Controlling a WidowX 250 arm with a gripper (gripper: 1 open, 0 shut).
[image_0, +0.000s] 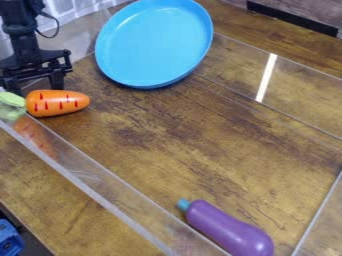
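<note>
My black gripper (32, 75) is low at the upper left, just behind an orange toy carrot (56, 102) with a green top (11, 105). The carrot lies sideways by a clear plastic wall. I cannot tell whether the fingers are open or shut.
A blue plate (154, 45) lies at the top centre. A purple toy eggplant (230, 228) is at the bottom right. Clear walls edge the wooden surface (201, 130), whose middle is bare. A blue object (8, 240) is at the bottom left corner.
</note>
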